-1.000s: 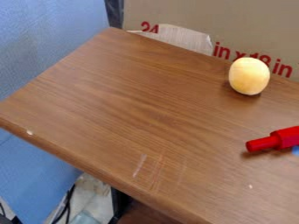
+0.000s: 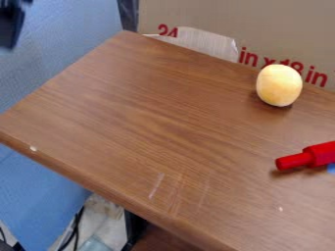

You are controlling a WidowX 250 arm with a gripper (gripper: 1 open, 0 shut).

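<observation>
A pale yellow, round object like a potato or fruit [image 2: 279,85] rests near the back right of the wooden table. At the right edge of the view, lower down, lies a red cylindrical object [image 2: 308,157], partly cut off, with a bit of blue behind it. A dark, blurred shape [image 2: 10,20] shows at the top left corner; whether it is part of my gripper I cannot tell.
A cardboard box [image 2: 210,20] with red lettering stands behind the table. A blue padded surface [image 2: 53,59] is on the left. Cables show below at the bottom left. The table's middle and left are clear.
A dark shape has appeared at the top left corner. The objects on the table have not moved.
</observation>
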